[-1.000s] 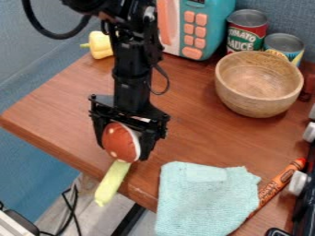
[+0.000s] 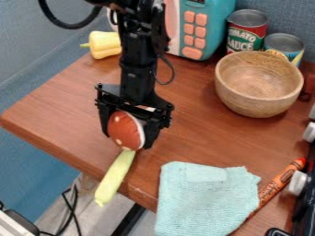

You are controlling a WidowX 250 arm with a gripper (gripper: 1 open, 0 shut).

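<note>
My black gripper hangs over the near left part of the table, around a round orange-red object with a white patch. Whether its fingers are closed on it is hard to tell. A long pale yellow object extends below it, over the table's front edge.
A wooden bowl, two cans, a toy microwave and a yellow object stand toward the back. A light blue cloth, an orange crayon-like item and dark items lie front right. The middle is fairly clear.
My gripper has shifted slightly right and up, with the orange-red object moving slightly along with it.
</note>
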